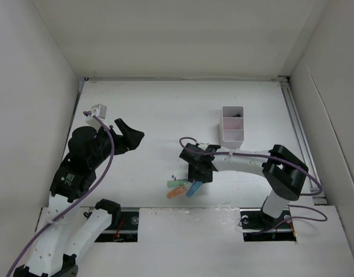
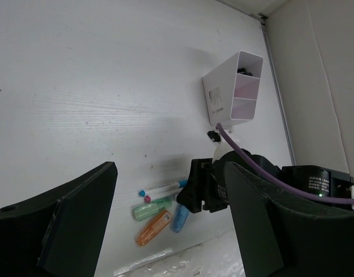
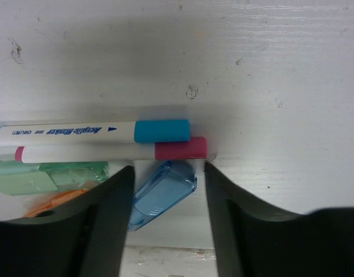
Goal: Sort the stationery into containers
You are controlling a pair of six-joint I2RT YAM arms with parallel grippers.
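Observation:
My right gripper (image 1: 197,176) hovers low over a group of stationery, its fingers open around the end of a blue piece (image 3: 164,193). Beside it lie a cyan-capped marker (image 3: 90,131), a pink-capped marker (image 3: 90,153), a green piece (image 3: 49,178) and an orange piece (image 2: 153,227). In the right wrist view the markers lie just above the fingertips. My left gripper (image 1: 127,130) is raised at the left, open and empty, well apart from the group. A white three-compartment container (image 1: 231,124) stands at the back right, with something dark in one compartment.
The table (image 1: 153,109) is clear in the middle and at the back. Walls enclose it at the back and both sides.

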